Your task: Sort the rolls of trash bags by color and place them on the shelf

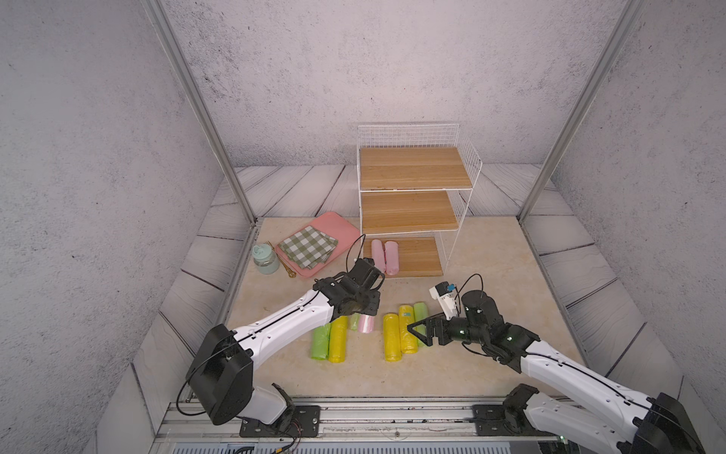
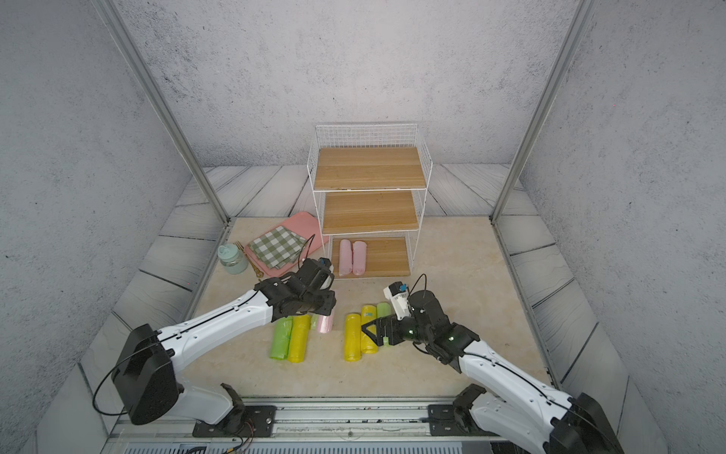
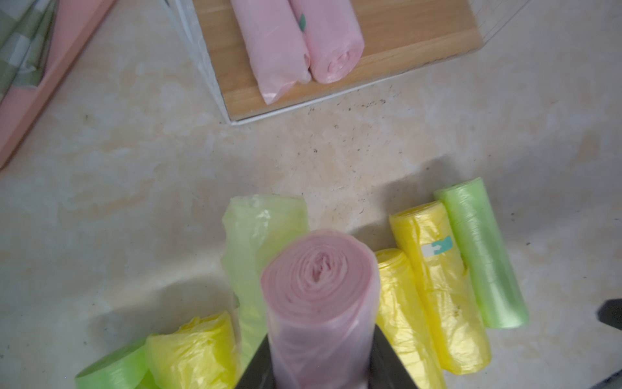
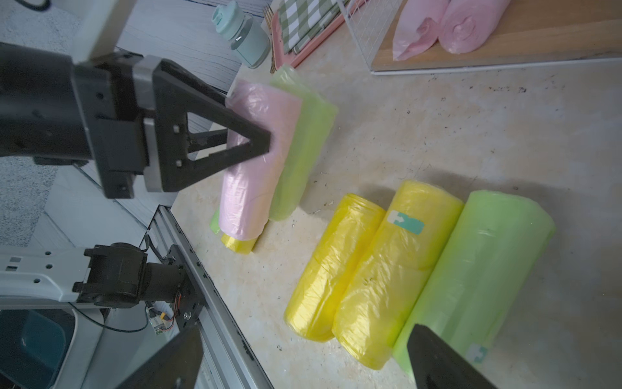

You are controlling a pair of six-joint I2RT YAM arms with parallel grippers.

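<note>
A pink roll (image 3: 320, 311) is clasped in my left gripper, held above the table in front of the shelf. Behind it a pale green roll (image 3: 262, 240) shows, partly hidden. Two pink rolls (image 2: 352, 257) lie side by side on the bottom shelf board (image 1: 419, 257). At the left of the table are a green roll (image 1: 320, 342) and a yellow roll (image 1: 338, 339). To the right, two yellow rolls (image 4: 398, 272) and a green roll (image 4: 479, 272) lie in a row. Over that row my right gripper stands open, empty between its fingers.
The middle board (image 1: 408, 212) and top board (image 1: 412, 168) of the white wire shelf are bare. Back left are a pink tray (image 1: 340, 224) with a checkered cloth (image 1: 308, 246) and a jar (image 1: 265, 258). The table's right side is otherwise clear.
</note>
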